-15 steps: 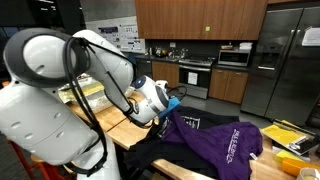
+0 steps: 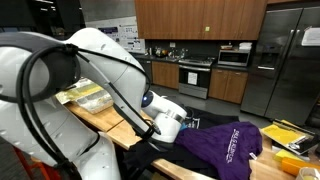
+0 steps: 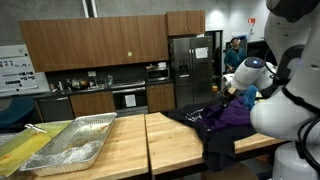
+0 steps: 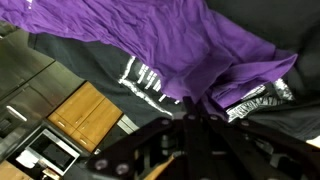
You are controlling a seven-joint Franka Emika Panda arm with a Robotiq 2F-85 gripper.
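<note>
A purple garment [image 2: 222,146] lies spread over a black cloth on the table, with white lettering along one edge. In the wrist view, folds of the purple garment [image 4: 185,48] gather to a point at my gripper. The fingers look shut, with a pinch of that fabric between the fingertips. White lettering shows on the dark cloth [image 4: 150,92] beneath. From the second exterior view, the purple garment [image 3: 226,112] hangs around and below the gripper's end of the arm. The arm itself hides the fingertips in the first exterior view.
Yellow items [image 2: 285,138] lie at the table's right end. A foil tray [image 3: 72,142] stands on the left side in the second exterior view. Bare wooden tabletop [image 3: 130,140] lies between the tray and the cloths. Cabinets and a stove are far behind.
My arm has come lower and nearer the first exterior camera. The part of the purple garment that was raised at the gripper has sunk and is now mostly hidden behind the arm.
</note>
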